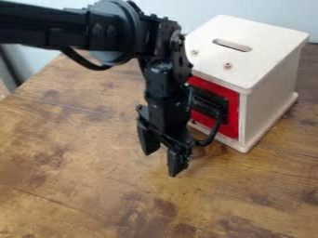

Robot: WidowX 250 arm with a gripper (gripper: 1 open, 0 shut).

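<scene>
My black gripper point(163, 151) hangs low over the wooden table point(74, 186), fingers pointing down and apart, with nothing visible between them. It is in front of and left of a pale wooden box point(248, 51), which has a slot and small screws on top and a red panel point(213, 93) on the side facing the arm. The wrist partly hides that panel, and whether it touches the box cannot be told.
The table is clear to the left and in the foreground. Its far edge runs behind the arm at the upper left. The box takes up the upper right.
</scene>
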